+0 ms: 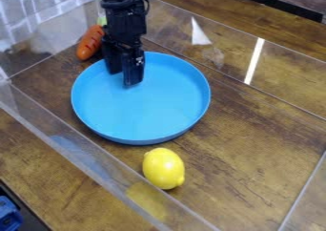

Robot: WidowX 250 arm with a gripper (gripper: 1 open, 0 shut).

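My black gripper (125, 58) hangs down from the top over the back part of the blue plate (140, 101), its fingers open at the plate's rear rim; whether anything lies hidden between or behind them is hard to tell. An orange carrot-like object (88, 44) lies just behind and left of the plate, partly next to the gripper. A yellow lemon (163, 167) rests on the wooden surface in front of the plate.
Clear plastic walls run along the left and top left. A small white triangle (199, 32) and a white strip (253, 61) are at the back right. The wooden surface (254, 130) right of the plate is clear.
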